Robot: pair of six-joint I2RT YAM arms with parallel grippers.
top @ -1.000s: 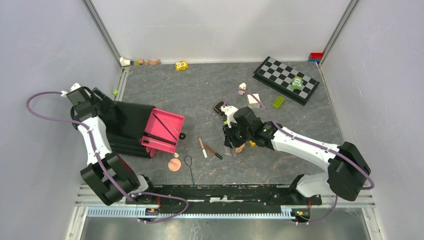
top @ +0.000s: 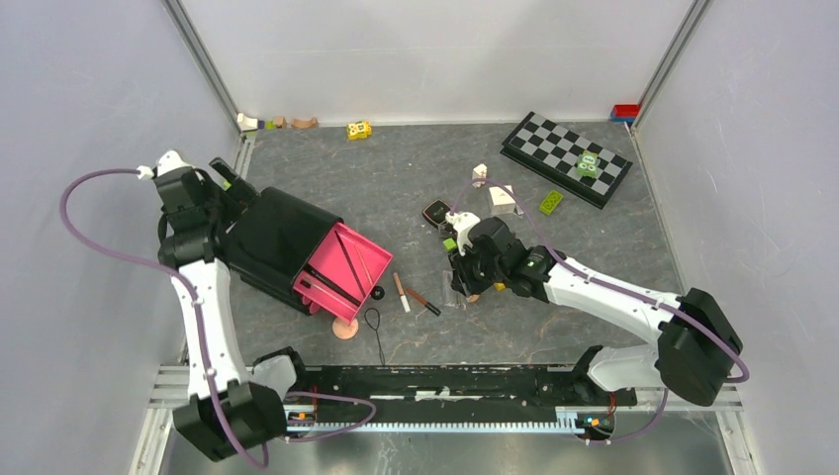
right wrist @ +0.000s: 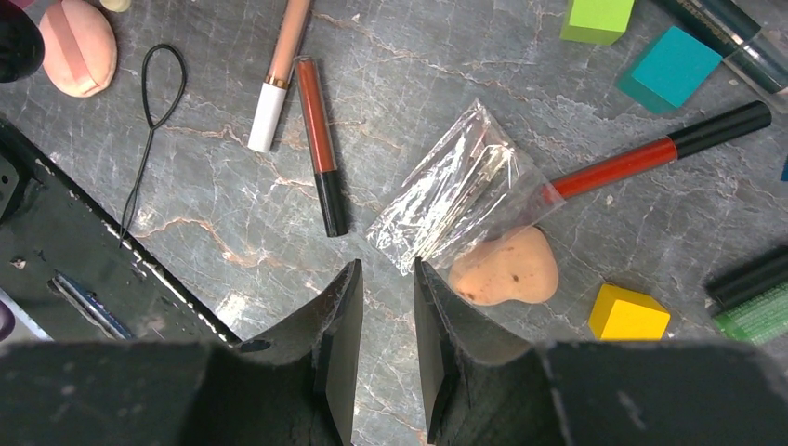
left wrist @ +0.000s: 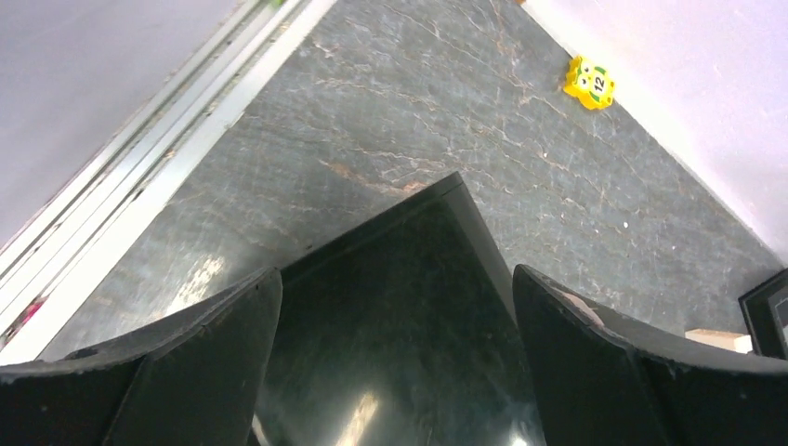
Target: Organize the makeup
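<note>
A black case (top: 267,237) with a pulled-out pink drawer (top: 351,262) sits at left, long thin items in the drawer. My open left gripper is over the case's back corner, nothing held. My right gripper is over scattered makeup, its fingers part open and nothing visible between them. In the right wrist view lie a clear packet of small items (right wrist: 451,190), a red-black tube (right wrist: 316,130), a white-capped tube (right wrist: 279,84), a longer red tube (right wrist: 632,160), a pink puff (right wrist: 79,51), a tan sponge (right wrist: 502,269) and a black loop tool (right wrist: 149,121).
A chessboard (top: 554,148) lies at back right. Blocks are scattered about, among them a yellow cube (right wrist: 627,313), a teal cube (right wrist: 669,67) and a green cube (right wrist: 595,19). The back middle of the floor is fairly clear.
The case and drawer shifted right and turned over the last second. The left arm has since moved right. The right arm shifted slightly right.
</note>
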